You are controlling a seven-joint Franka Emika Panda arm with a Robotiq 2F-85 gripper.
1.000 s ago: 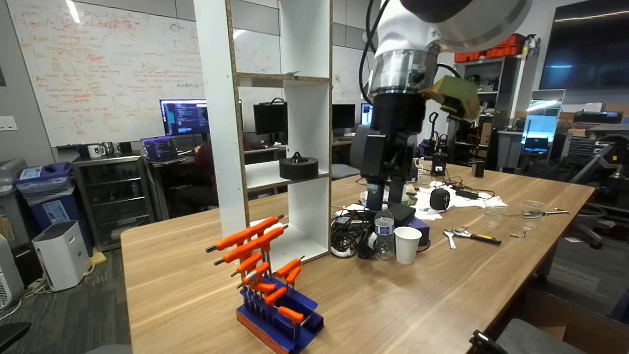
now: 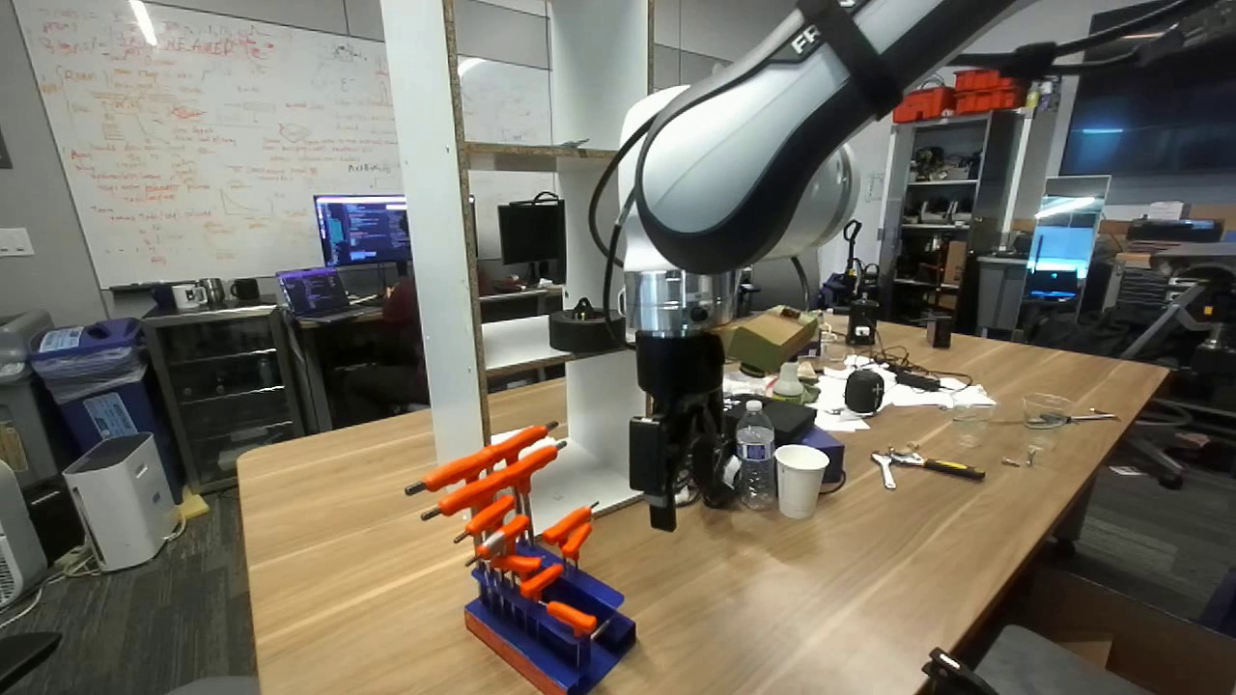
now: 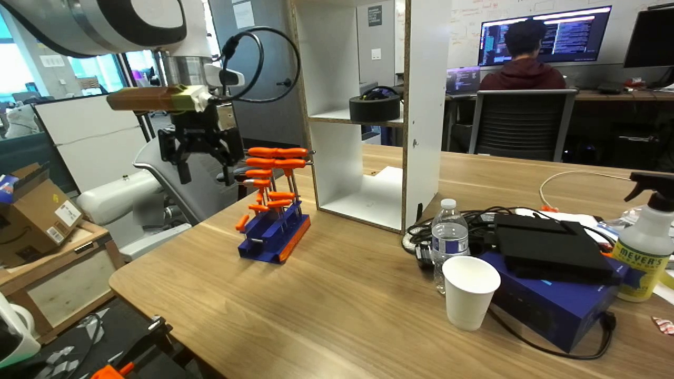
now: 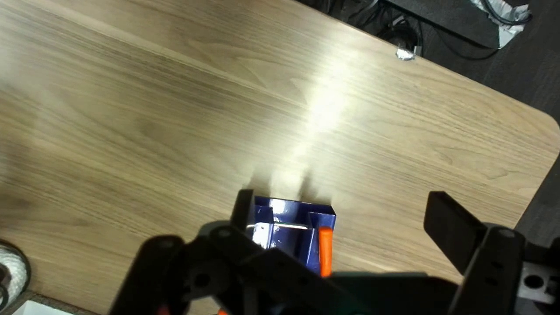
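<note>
A blue metal rack (image 2: 603, 606) holds several orange-handled hex keys (image 2: 498, 481) upright on the wooden table. In exterior view 2 the rack (image 3: 254, 247) sits left of the shelf, its orange handles (image 3: 278, 163) at the top. My gripper (image 3: 207, 179) hangs empty in the air, its fingers wide apart and pointing down, at about the height of the tallest handles in that view. From the wrist view, my gripper is open, with the rack's blue end (image 4: 286, 207) and one orange handle (image 4: 326, 251) between the fingers, just right of the left one; the other keys are mostly hidden behind the gripper body.
A white shelf unit (image 3: 424, 120) stands behind the rack, with a black round object (image 3: 374, 108) on its middle level. A water bottle (image 2: 755, 454), a paper cup (image 2: 800, 479) and a blue box (image 3: 549, 297) with cables crowd one side. The table's front stretch (image 3: 303, 309) is bare.
The arm has come down and moved left in exterior view 1, from above the bottle area toward the rack. The rack and hex keys have stayed where they were.
</note>
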